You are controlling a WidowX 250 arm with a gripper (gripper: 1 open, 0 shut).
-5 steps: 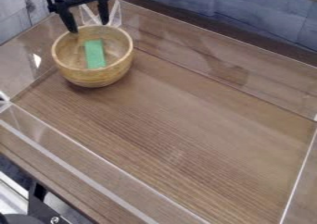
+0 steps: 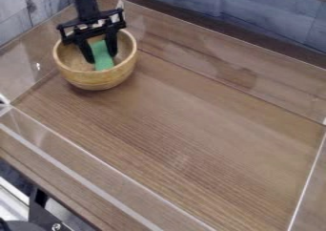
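Observation:
A round wooden bowl (image 2: 94, 74) stands at the upper left of the table. In it lies a green block (image 2: 105, 61), partly covered by my black gripper (image 2: 97, 46), which reaches down into the bowl from the top edge. Its fingers are around the upper part of the block; whether they touch it or are closed on it I cannot tell.
The wooden table (image 2: 204, 139) is bare to the right of and below the bowl. Its left edge runs close beside the bowl, and walls border it at the upper left and upper right.
My gripper has come down from the back edge into the bowl, over the green block. The bowl has stayed in about the same place.

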